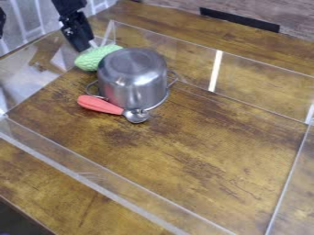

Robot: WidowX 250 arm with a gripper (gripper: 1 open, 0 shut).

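My dark gripper [79, 40] is at the upper left, beside the back-left corner of the clear-walled area and just above a green textured item [95, 56]; whether its fingers are open or shut is too small to tell. A steel pot [134, 75] with wire handles stands in front of the green item, partly hiding it. An ice-cream-scoop-like utensil with a red handle [101, 105] and metal head [136, 116] lies in front of the pot.
Clear low walls [218, 69] enclose the wooden surface [208, 156]. The centre and right of that area are bare. A dark strip [258, 23] runs along the back.
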